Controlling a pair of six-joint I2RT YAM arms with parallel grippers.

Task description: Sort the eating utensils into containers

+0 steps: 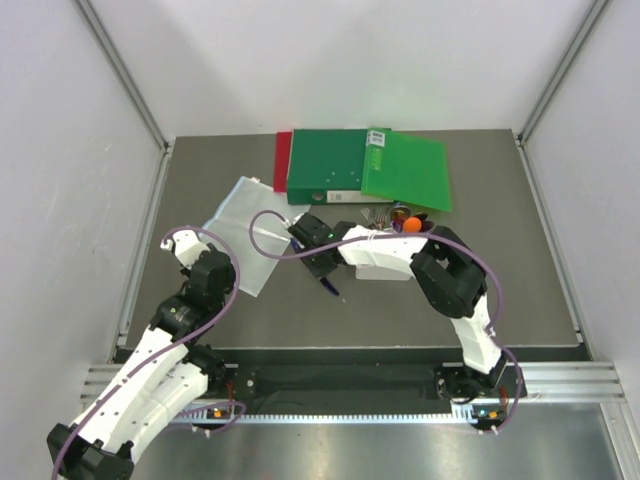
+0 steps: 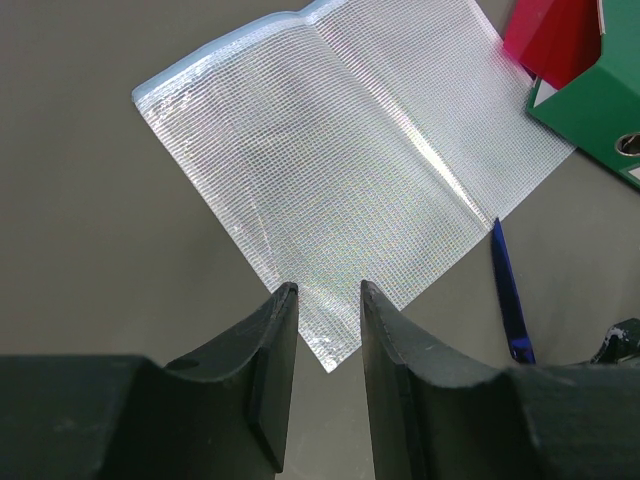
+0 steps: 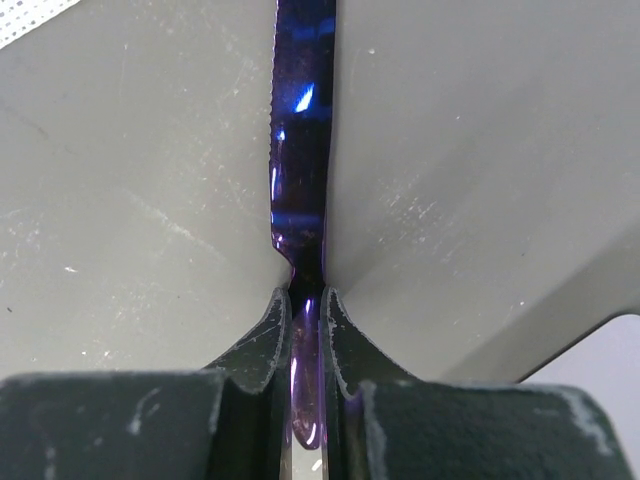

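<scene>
A dark blue-purple knife (image 3: 302, 130) lies along the table below my right gripper, its narrow neck and handle between the two fingers. Both fingertips are close against the knife's sides, and the gripper looks shut on it; whether it bears any weight I cannot tell. From above, part of the knife (image 1: 329, 286) shows past the right gripper (image 1: 316, 258). My left gripper is part open and empty, over the table left of the knife. A white container (image 1: 383, 273) is partly hidden under the right arm. Several forks (image 1: 378, 215) lie behind that arm.
A translucent sheet (image 2: 330, 150) lies at the left. Green binders (image 1: 328, 160) and a red folder (image 1: 283, 162) sit at the back. An orange round item (image 1: 412, 225) shows beside the right arm. The table's front is clear.
</scene>
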